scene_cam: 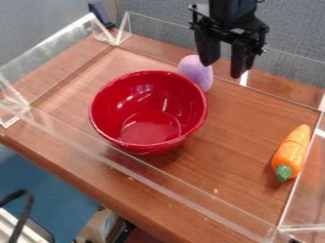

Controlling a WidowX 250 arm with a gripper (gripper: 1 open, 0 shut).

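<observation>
My gripper [223, 59] hangs at the top centre-right, open, its two black fingers apart and pointing down. It is just above a purple egg-shaped toy [195, 71], which stands behind the large red bowl [148, 128]; nothing shows held between the fingers. An orange toy carrot [291, 150] with a green tip lies at the right of the wooden table [216, 190].
Clear low plastic walls [254, 219] border the work area on several sides. The wood left of the bowl and between bowl and carrot is clear. Grey panels stand at the back.
</observation>
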